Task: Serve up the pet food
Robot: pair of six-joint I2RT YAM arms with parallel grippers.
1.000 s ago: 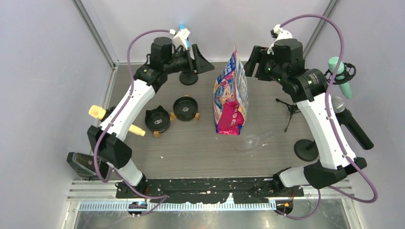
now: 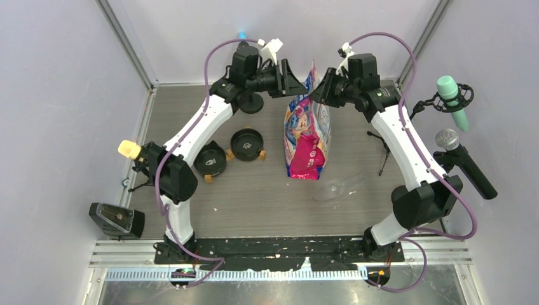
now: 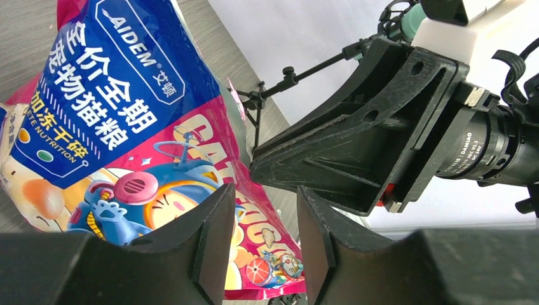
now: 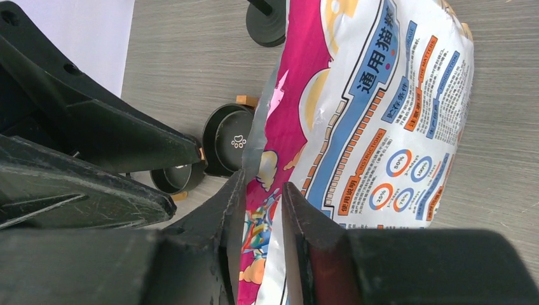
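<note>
A pink and blue pet food bag [image 2: 305, 143] stands upright on the table, its printed front [image 3: 127, 82] and white text panel [image 4: 381, 127] filling the wrist views. My left gripper [image 2: 290, 86] and my right gripper [image 2: 321, 94] face each other at the bag's top edge from either side, both partly open. In each wrist view the other gripper's black body looms close beside the bag. Two black bowls, one round [image 2: 246, 145] and one with ears [image 2: 210, 162], sit left of the bag.
A clear scoop [image 2: 334, 189] lies in front of the bag. A small tripod [image 2: 381, 152], microphone stands [image 2: 464, 159] and a black round base [image 2: 250, 105] surround the work area. The front middle of the table [image 2: 260, 210] is clear.
Both arms have moved inward toward the bag's top over the last second, the right one leftward and the left one rightward. The bag stands where it was.
</note>
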